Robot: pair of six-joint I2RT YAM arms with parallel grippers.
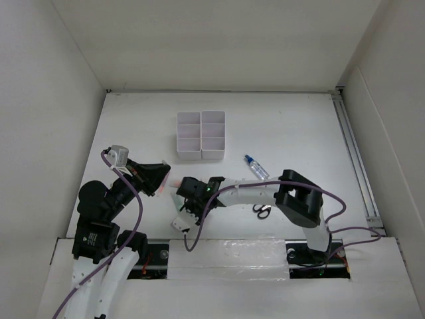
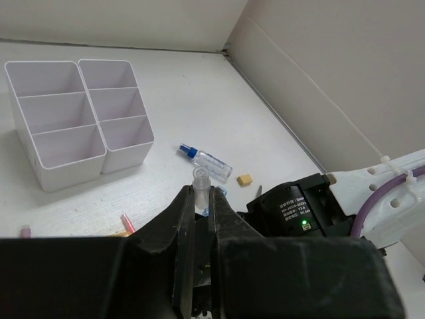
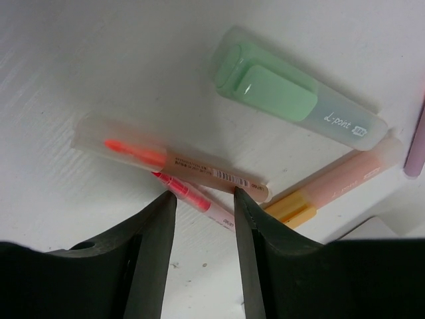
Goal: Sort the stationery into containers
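My left gripper is shut on a translucent pen [image 2: 201, 179], held raised at the left in the top view. My right gripper is part open low over the table, its fingers at a red-tipped pink pen [image 3: 209, 209] and a clear-capped pen [image 3: 186, 166] with orange tip. Beside them lie a green highlighter [image 3: 279, 93], an orange highlighter [image 3: 339, 179] and a purple pen [image 3: 417, 143]. Two white compartment containers [image 1: 188, 131] [image 1: 213, 129] stand at the back centre.
A blue-capped bottle [image 1: 257, 167] lies right and in front of the containers, with scissors [image 1: 262, 212] nearer the front. In the left wrist view a small tan block [image 2: 244, 179] lies by the bottle. The back right of the table is clear.
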